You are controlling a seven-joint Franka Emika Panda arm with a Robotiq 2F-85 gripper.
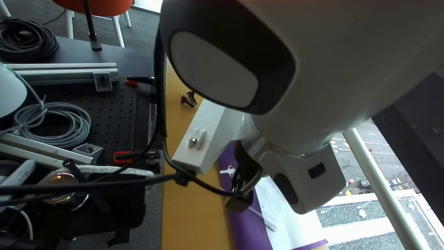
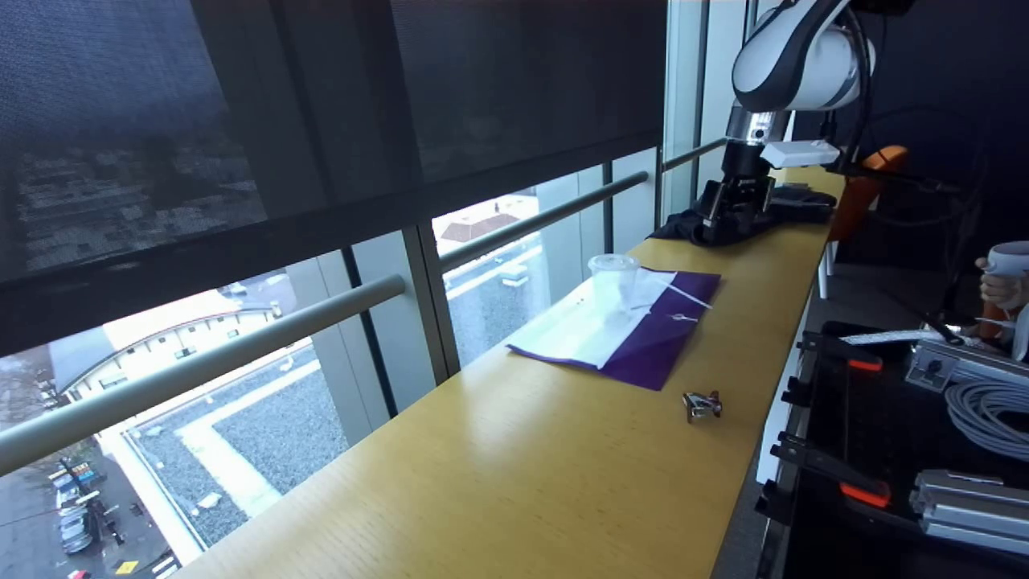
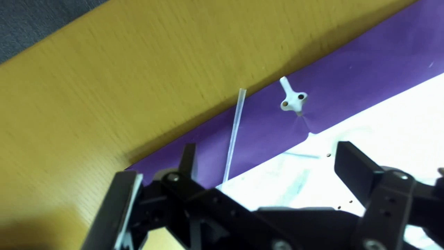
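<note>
My gripper stands open above the sheet, with nothing between its fingers. The wrist view shows a clear straw (image 3: 235,133) lying across the purple band (image 3: 266,129) and a small white key-like piece (image 3: 293,98) on that band. The sheet's white part (image 3: 395,121) carries clear plastic that is hard to make out. In exterior view 2, a clear lidded cup (image 2: 614,281) is on the sheet. Exterior view 1 has my arm hiding the cup and much of the sheet; the straw (image 1: 260,216) shows partly.
A staple remover (image 2: 702,404) lies on the wooden ledge (image 2: 540,473), whose near part is clear. Dark cloth (image 2: 791,207) is at the far end. A window rail (image 2: 212,357) runs along one side. The black pegboard (image 1: 118,112) with coiled cable (image 1: 79,125) is on the other.
</note>
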